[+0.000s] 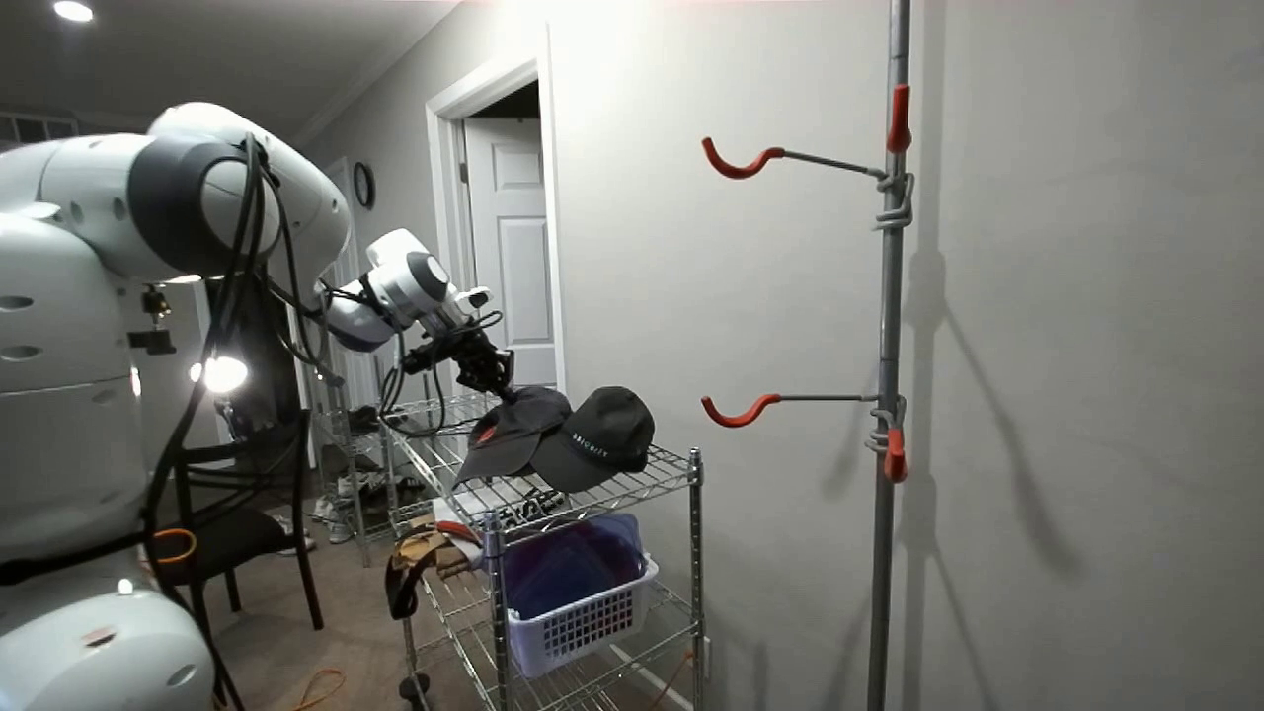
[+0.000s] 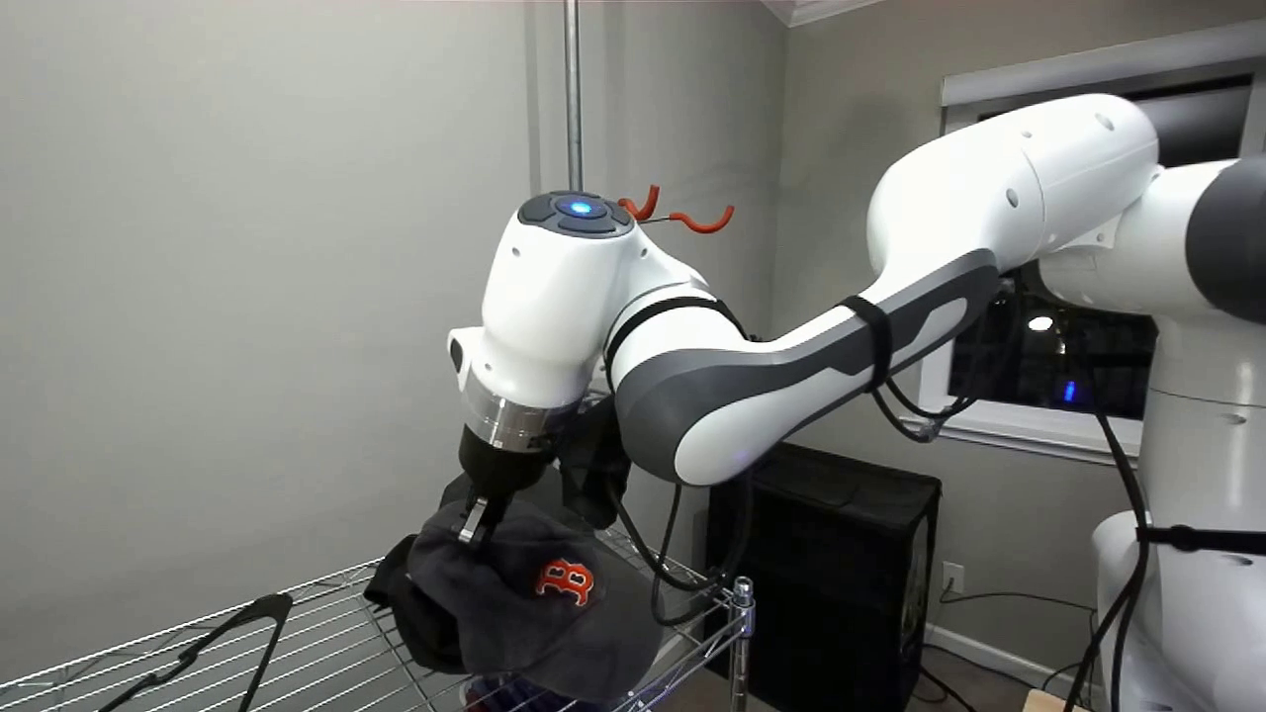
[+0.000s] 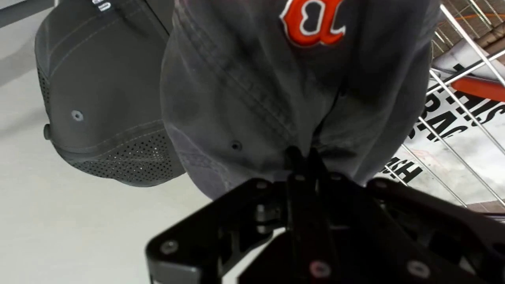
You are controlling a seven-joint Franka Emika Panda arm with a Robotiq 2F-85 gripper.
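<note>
A dark grey cap (image 2: 522, 593) with a red and white letter B on its front lies on the top wire shelf. My gripper is shut on the fabric of its crown, and creases run out from the pinched spot in the wrist view. In exterior view 1 the gripper (image 1: 507, 393) reaches down onto this cap (image 1: 512, 436) from the upper left. A second black cap (image 1: 604, 433) with white lettering sits right beside it, and the two overlap or touch.
The wire rack (image 1: 664, 476) holds a lavender basket (image 1: 581, 632) lower down. Red-tipped hooks (image 1: 741, 415) stick out from a metal pole (image 1: 885, 569) to the right, with open air between rack and pole. A black hanger (image 2: 267, 609) lies on the shelf.
</note>
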